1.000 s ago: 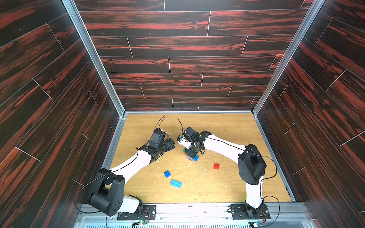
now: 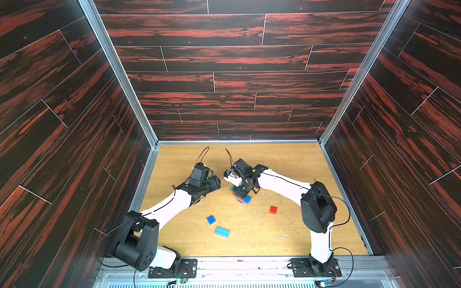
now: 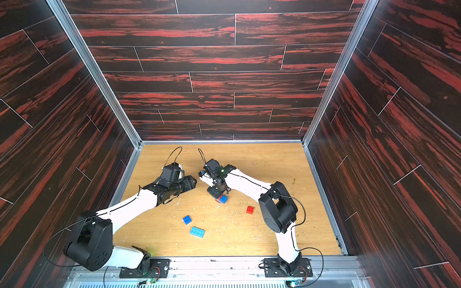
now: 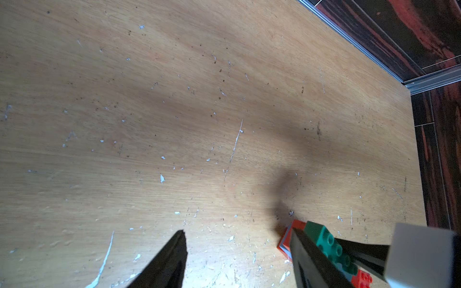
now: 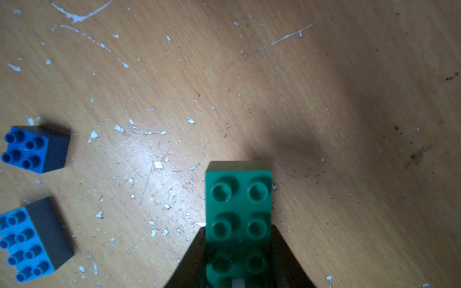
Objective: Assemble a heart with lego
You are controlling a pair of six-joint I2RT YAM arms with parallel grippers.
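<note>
My right gripper has a green brick point(image 5: 238, 192) between its fingers, over a stack of red and blue bricks point(image 2: 245, 199) at the table's centre, partly hidden by that arm. In the left wrist view the green brick point(image 4: 317, 232) sits over red and blue pieces. My left gripper is just left of it, open with nothing between its fingers. A small blue brick point(image 2: 211, 219), a light blue brick point(image 2: 222, 231) and a red brick point(image 2: 273, 209) lie loose on the table.
The wooden table point(image 2: 297, 158) is clear at the back and right, inside dark walls and metal rails. Both arms meet near the middle, their grippers close together.
The right arm's wrist has shifted very slightly over the stack; otherwise little has visibly changed.
</note>
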